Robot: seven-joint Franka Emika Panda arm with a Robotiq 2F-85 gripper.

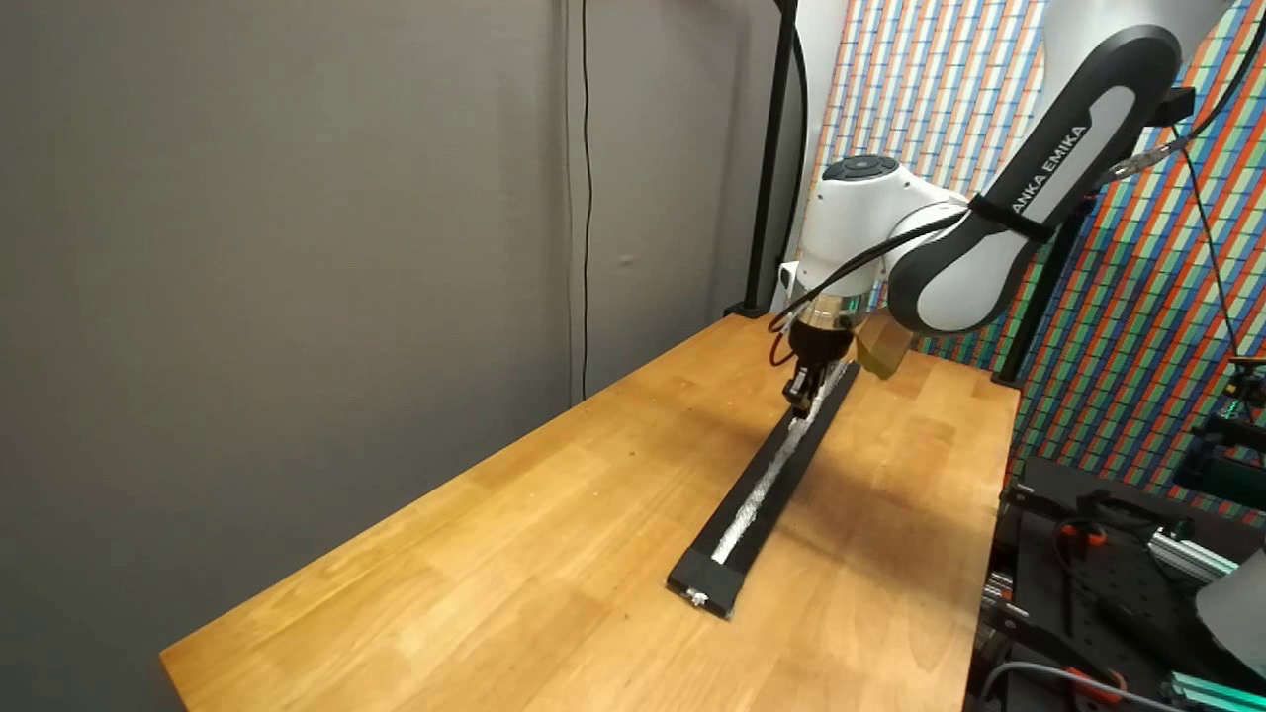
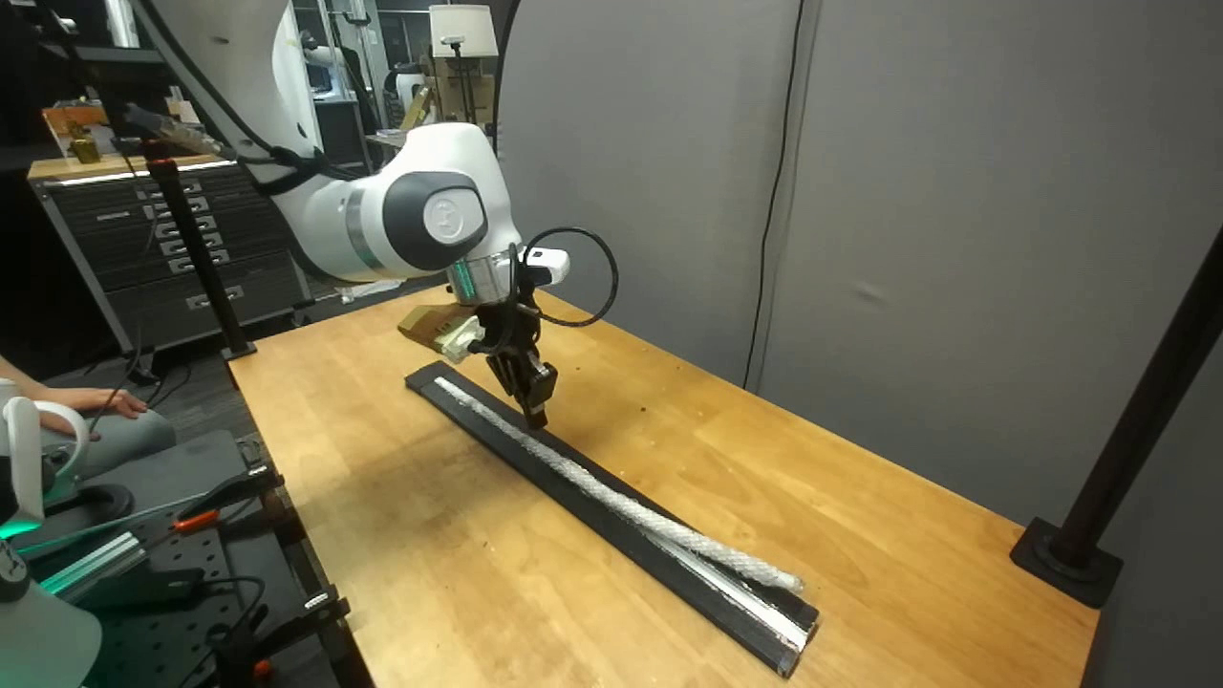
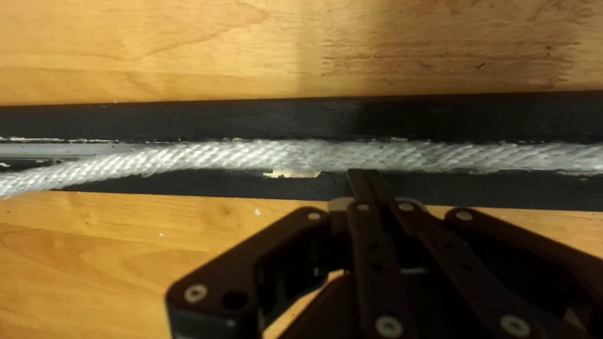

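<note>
A long black channel strip (image 1: pixel 700 568) lies on the wooden table, with a white braided rope (image 1: pixel 761 492) running along its groove. In exterior view 2, the rope (image 2: pixel 625 505) follows the groove at the far part, then veers off over one black side near the close end, where the silvery groove (image 2: pixel 734 589) lies bare. The wrist view has the rope (image 3: pixel 362 155) over the groove at the middle and right, curving out across the black edge at the left. My gripper is shut with nothing showing between its fingers; its tips appear at the rope's edge. Contact cannot be judged.
A brownish block-like piece (image 2: pixel 436 327) appears beside the wrist. Black posts (image 2: pixel 1083 522) stand at the table's corners, and a grey wall runs along one long side. The table (image 1: pixel 498 570) is otherwise clear around the strip.
</note>
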